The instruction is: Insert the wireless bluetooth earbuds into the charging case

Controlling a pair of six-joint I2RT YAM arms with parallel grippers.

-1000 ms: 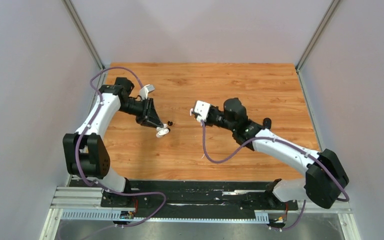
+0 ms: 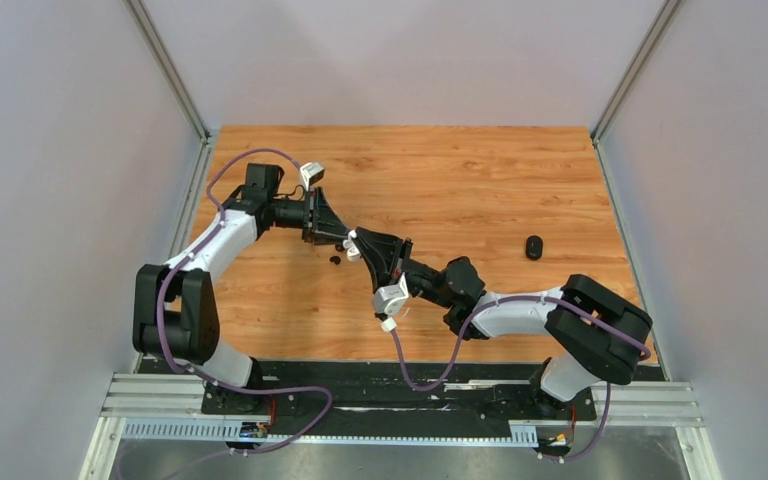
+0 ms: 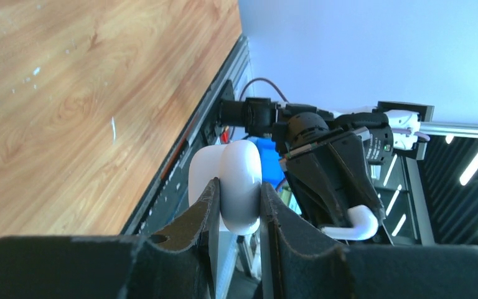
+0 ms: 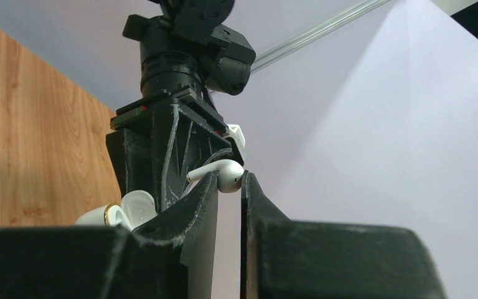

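My left gripper is shut on the white charging case [image 3: 236, 180], held above the table. In the right wrist view the case [image 4: 103, 217] shows with its lid open, gold-rimmed, below and left of the earbud. My right gripper is shut on a white earbud [image 4: 219, 171], stem pointing left. In the top view the two grippers meet near the table's middle, the earbud close to the case; whether they touch is unclear.
A black oval object [image 2: 534, 247] lies on the wooden table [image 2: 470, 180] to the right. Small dark bits [image 2: 334, 260] lie under the left gripper. The back of the table is clear.
My left gripper has lifted and turned with the case, moving slightly right and toward the back. My right gripper has swung round and moved left, bringing the earbud near the case.
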